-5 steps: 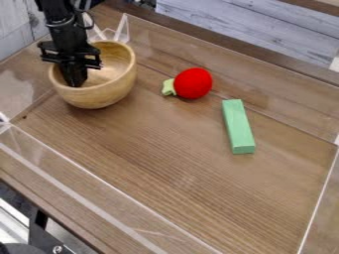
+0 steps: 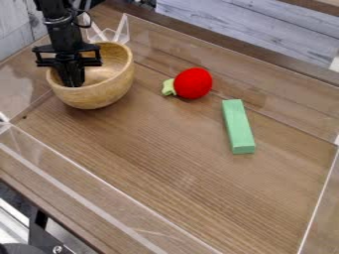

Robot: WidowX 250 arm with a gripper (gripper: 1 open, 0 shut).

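Note:
A black gripper (image 2: pixel 59 69) reaches from the top left down into a tan wooden bowl (image 2: pixel 103 91) at the upper left, its fingertips inside or at the bowl's left part. Whether they hold anything is hidden. A red ball-like object (image 2: pixel 193 83) lies right of the bowl, with a small pale green piece (image 2: pixel 169 87) beside it. A light green bar (image 2: pixel 239 126) lies on the table further right.
A pale translucent object (image 2: pixel 114 32) stands behind the bowl. The wooden table (image 2: pixel 185 189) is clear in the middle and front. Pale edges run along the back and right.
The gripper has shifted slightly left in the bowl. The red object and green bar have stayed put.

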